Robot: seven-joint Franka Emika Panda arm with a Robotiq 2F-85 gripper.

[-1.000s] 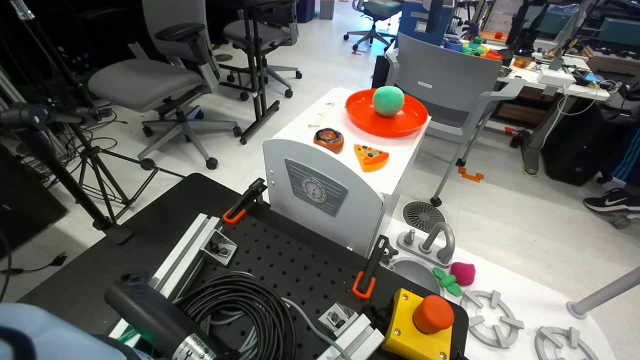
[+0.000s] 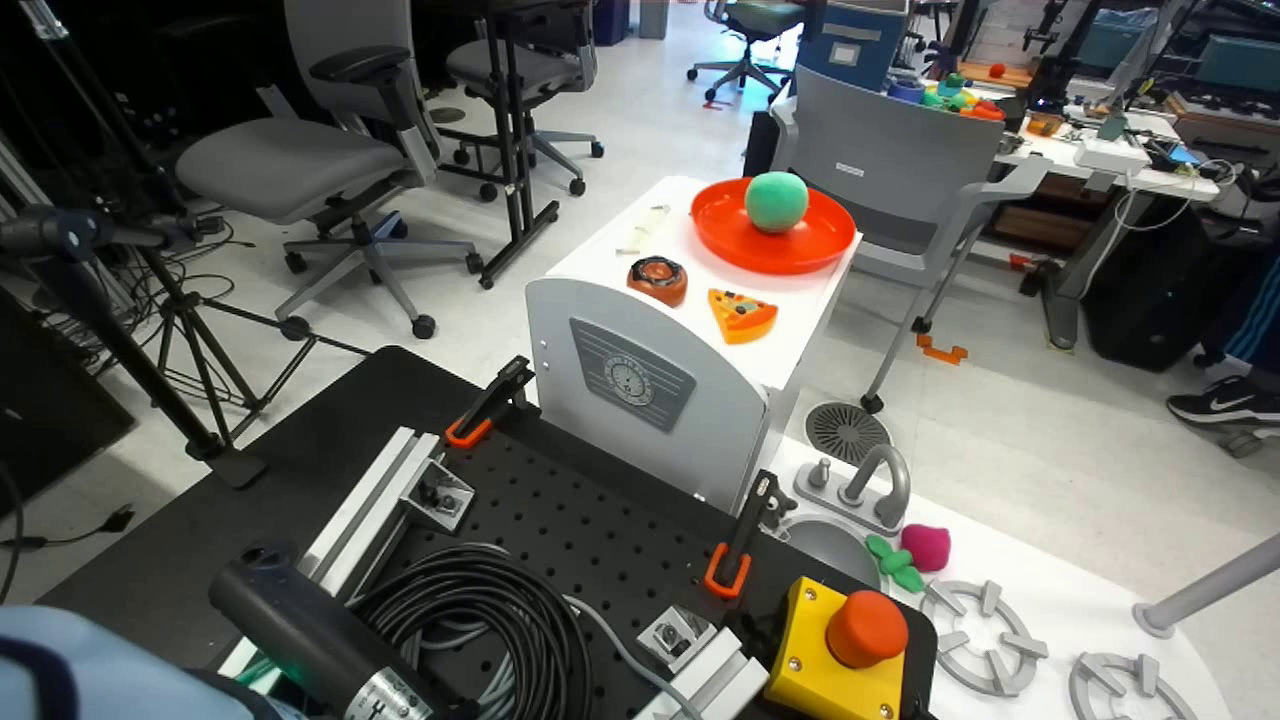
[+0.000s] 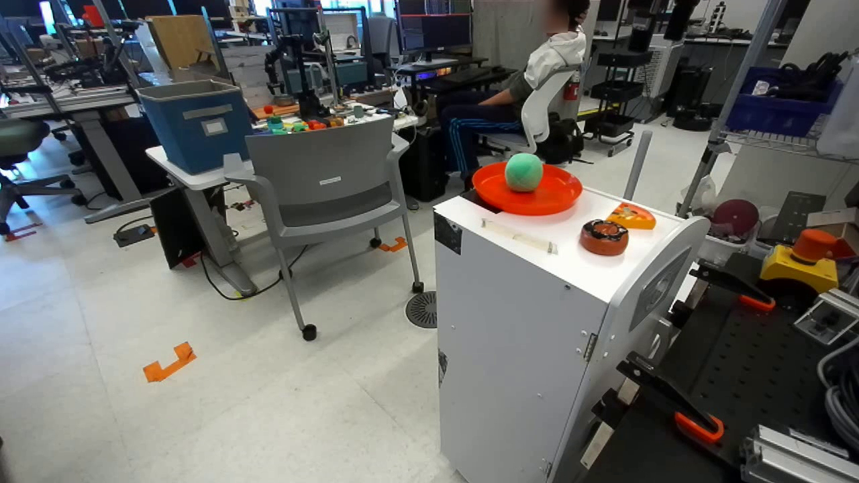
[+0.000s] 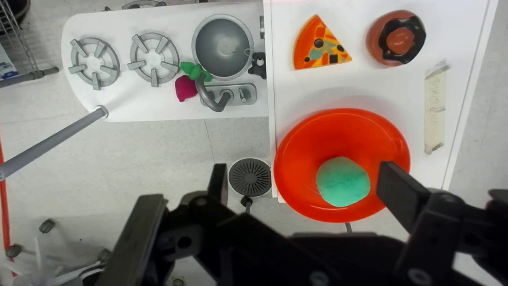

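A green ball [image 4: 343, 182] rests in the red plate [image 4: 328, 124] on the white cabinet top. My gripper is open wide in the wrist view, nothing between its fingers. Its left finger [image 4: 218, 183] appears over the floor, its right finger [image 4: 400, 193] over the plate's edge. The ball appears between them, nearer the right one, and stands apart below the gripper. A pizza slice toy [image 4: 320, 43] and a brown donut toy [image 4: 397, 38] lie beside the plate. In exterior view 1, the ball [image 2: 776, 202] sits freely in the plate.
A white counter [image 4: 143, 107] adjoins the cabinet, with a sink [image 4: 224, 45], faucet [image 4: 216, 97], burners and a pink-and-green toy [image 4: 185, 88]. A grey post [image 4: 52, 142] rises beside it. A chair [image 3: 326, 173] stands behind the cabinet. Bare white surface surrounds the toys.
A dark shape before the blue bin at the top edge of exterior view 1, apparently one of my gripper's fingers, has now moved away from there. The ball, plate and toys have not moved.
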